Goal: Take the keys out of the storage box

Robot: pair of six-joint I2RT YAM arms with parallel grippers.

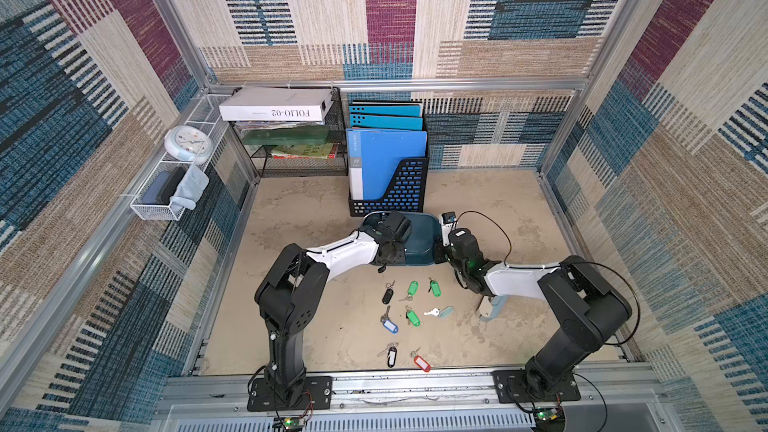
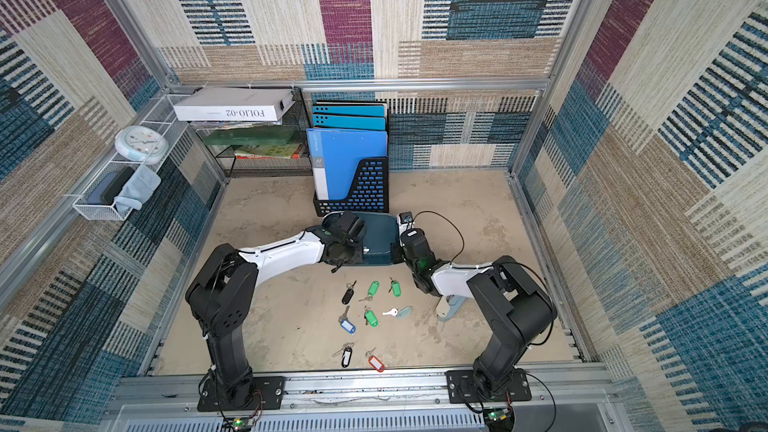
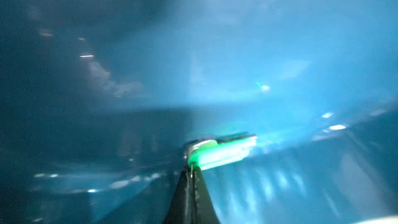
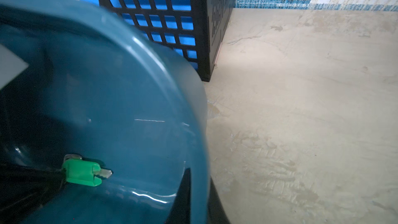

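Note:
The blue storage box stands in front of the file holder. Inside it is a key with a green tag, also visible in the right wrist view as a green tag with a metal key tip poking out. My left gripper reaches down into the box, its fingers shut on the ring end of that tag. Whether the key touches the box floor I cannot tell. At the box's right side, my right gripper is shut on the rim, one finger inside the wall and one outside.
Several tagged keys lie on the table before the box, among them a blue-tagged key, a red-tagged key and a black-tagged key. Behind the box stands a black file holder. The table's right rear is free.

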